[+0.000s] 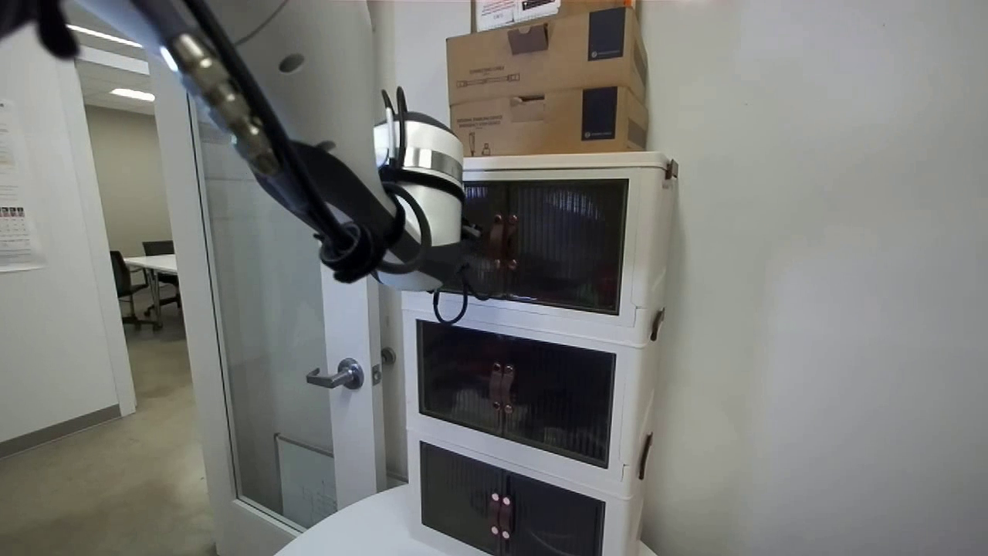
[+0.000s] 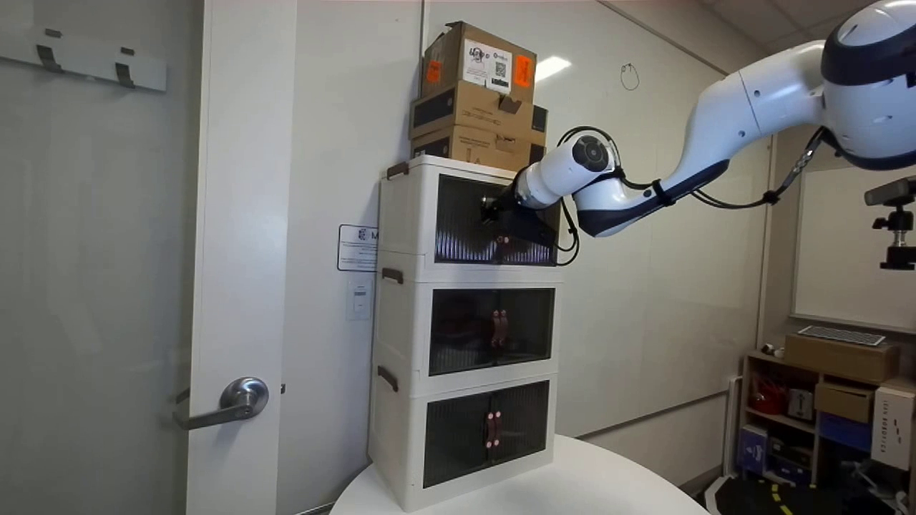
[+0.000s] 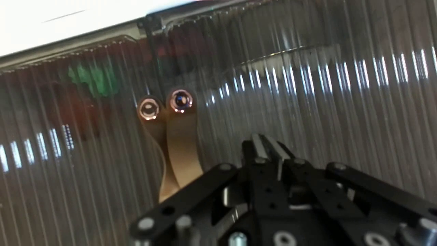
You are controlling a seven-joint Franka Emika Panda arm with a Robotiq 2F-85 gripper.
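The white cabinet [image 2: 403, 335] has three stacked compartments, each with dark ribbed double doors. At the top compartment, the left door [image 2: 459, 184] lies about flush with the right door [image 1: 570, 245], and their brown strap handles [image 3: 184, 139] sit side by side. My gripper is shut, its fingertips at the ribbed panel beside the handles; no object can be made out between them. In the second exterior view the gripper [image 2: 491, 209] is at the left door's face. Whether the tips touch the panel is unclear.
Cardboard boxes [image 2: 481, 107] are stacked on top of the cabinet. It stands on a round white table [image 2: 592, 481]. A glass door with a lever handle [image 1: 338, 375] is close on the left. Open space lies in front of the lower compartments.
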